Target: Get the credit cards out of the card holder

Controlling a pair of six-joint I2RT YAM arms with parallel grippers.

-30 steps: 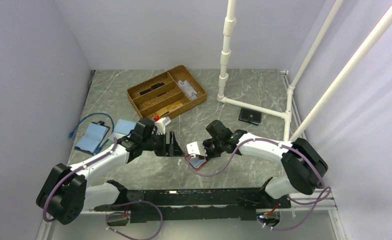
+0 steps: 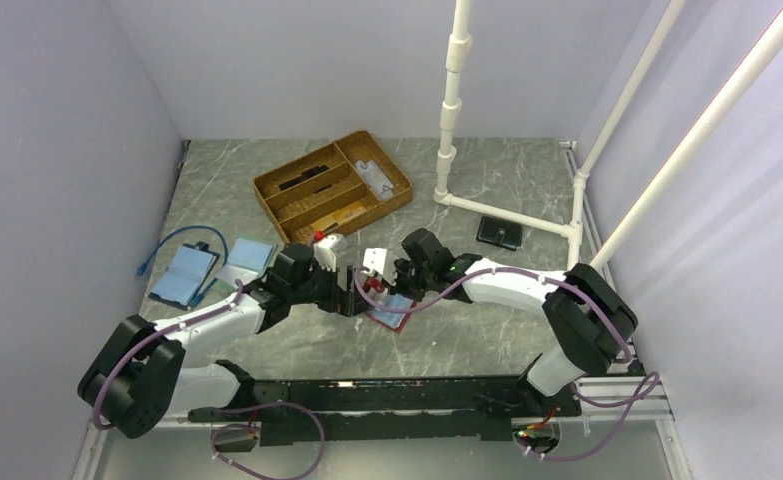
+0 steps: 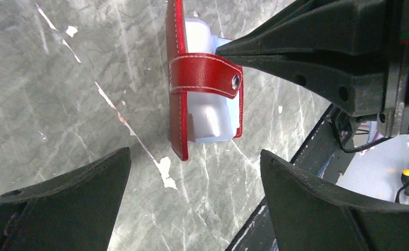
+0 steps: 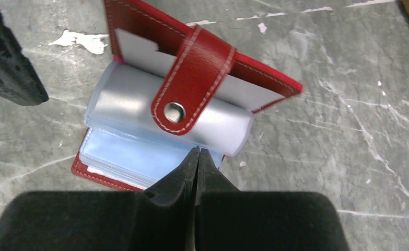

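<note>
A red leather card holder (image 2: 393, 312) with clear and pale blue sleeves lies on the table between the arms. Its cover stands raised, with a snap strap (image 3: 205, 73) across the white sleeves, seen in both wrist views. My left gripper is open beside the holder, its fingers either side of the raised part but apart from it. My right gripper is shut, tips at the blue sleeves beneath the rolled clear sleeve; nothing shows between them. Whether cards are inside is unclear.
A wooden divided box (image 2: 317, 205) sits at the back. Blue-sleeved holders (image 2: 182, 272) lie at the left, a black holder (image 2: 497, 232) at the back right inside white pipes (image 2: 512, 216). The front table edge is close below the red holder.
My right gripper has moved back and left and more of the red holder shows from the top. My left gripper has shifted slightly toward the holder.
</note>
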